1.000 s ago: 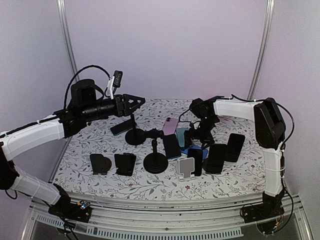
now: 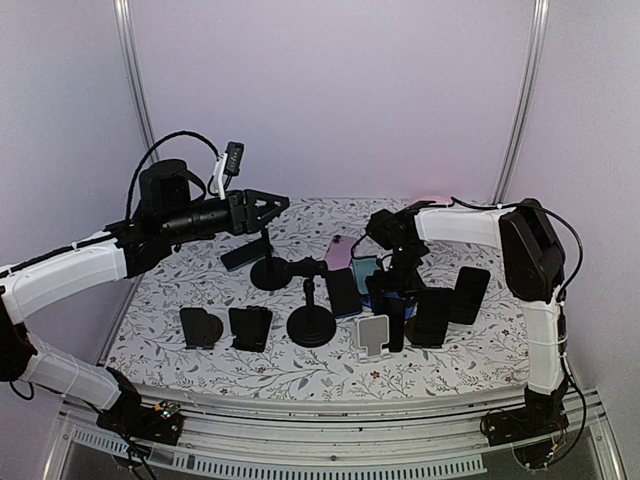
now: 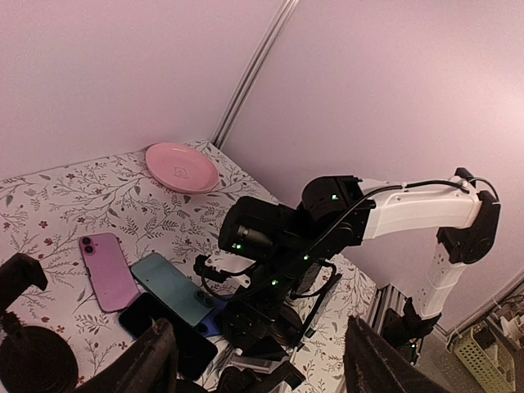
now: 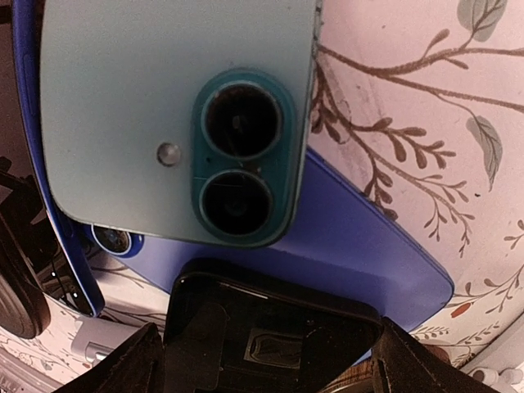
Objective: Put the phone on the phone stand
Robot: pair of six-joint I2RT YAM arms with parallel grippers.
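Observation:
In the right wrist view a black, glossy, flat thing (image 4: 270,327) lies between the fingers of my right gripper, near both of them; whether they press on it, and whether it is a phone or a stand's plate, cannot be told. Beyond it a blue phone (image 4: 344,237) lies partly under a teal phone (image 4: 131,98). From above, my right gripper (image 2: 382,287) is low over the blue phone, hiding part of it. A white stand (image 2: 371,337) and a tilted black stand (image 2: 432,316) are in front. High at left, my left gripper (image 2: 270,205) is open and empty.
A black phone (image 2: 343,293) and a pink phone (image 2: 340,251) lie left of the right arm. Round-based black stands (image 2: 311,325) rise mid-table, with small black stands (image 2: 250,328) at front left. A pink plate (image 3: 182,168) sits at the back.
My right gripper has shifted left and slightly down, over the teal and blue phones, covering more of them. The left arm has stayed in place.

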